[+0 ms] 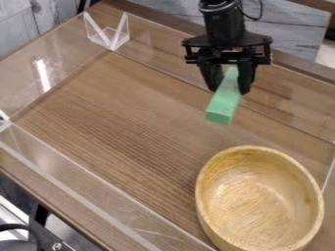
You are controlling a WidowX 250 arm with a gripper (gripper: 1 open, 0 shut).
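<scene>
My black gripper (225, 73) hangs at the upper middle of the camera view, shut on a green block (225, 102) held tilted over the wooden tabletop (105, 127). Below it, at the lower right, sits a round wooden bowl (258, 206). The block is clear of the bowl, some way above it in the view.
A clear plastic holder (108, 29) stands at the back left. Transparent edging runs along the left side, with dark cables at the lower left corner. The middle and left of the table are clear, and a grey marbled surface lies behind.
</scene>
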